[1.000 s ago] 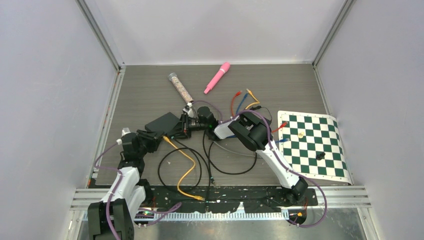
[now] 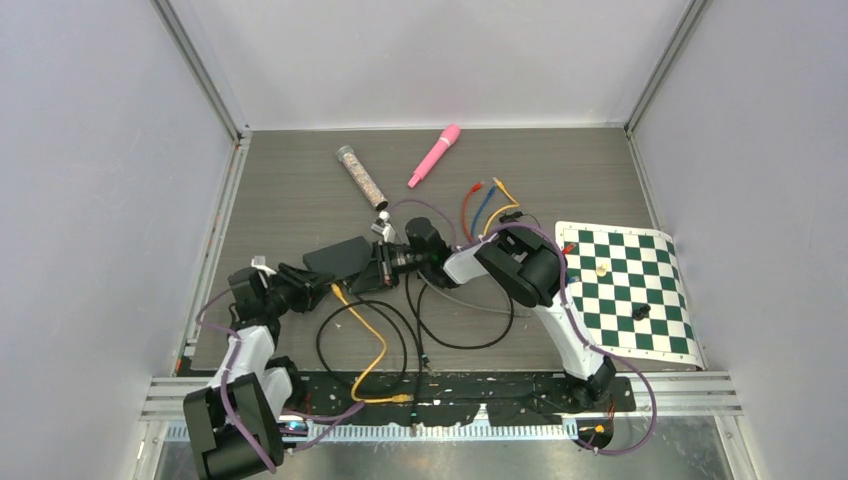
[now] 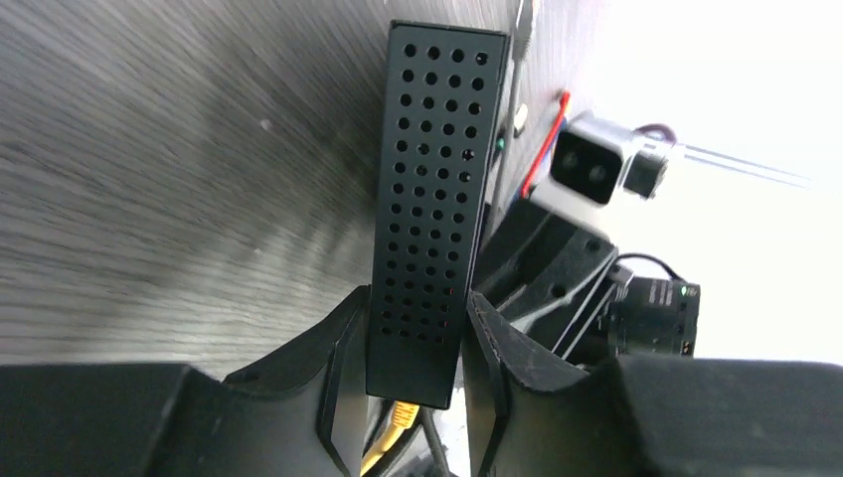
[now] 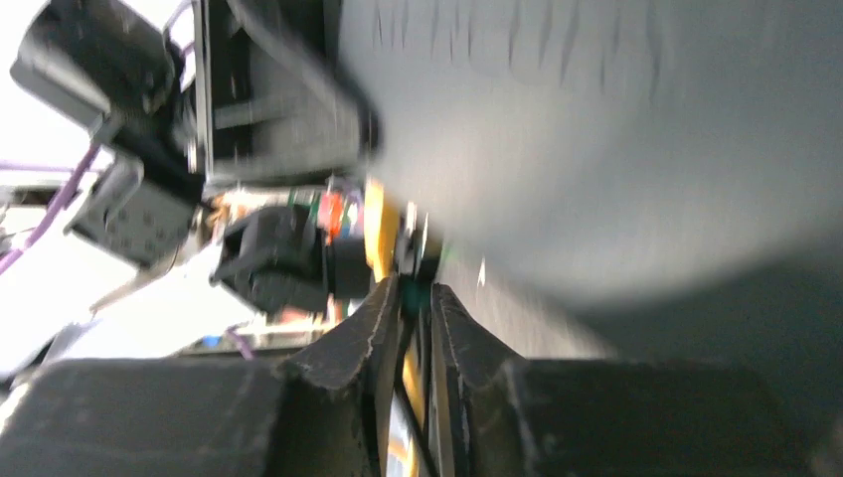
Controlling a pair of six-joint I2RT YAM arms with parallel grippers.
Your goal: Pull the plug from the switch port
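Observation:
The black switch [image 2: 338, 258] lies between my grippers; its perforated side [image 3: 427, 189] fills the middle of the left wrist view. My left gripper [image 2: 318, 278] has its fingertips on both sides of the switch's end. My right gripper [image 2: 378, 268] is at the other end; in the blurred right wrist view a dark cable runs between its close fingers, and whether it grips is unclear. A yellow plug [image 2: 338, 292] with its cable sits at the switch's front; whether it is seated in a port cannot be told.
Black cable loops [image 2: 365, 390] lie in front. A bead tube [image 2: 362, 178], a pink wand [image 2: 435, 155] and coloured cables [image 2: 470, 200] lie behind. A checkered mat [image 2: 625, 260] is at the right. The back-left table is clear.
Over the last second the switch and both grippers have moved toward the front and right, with the right arm also shifting. The yellow cable has shifted slightly.

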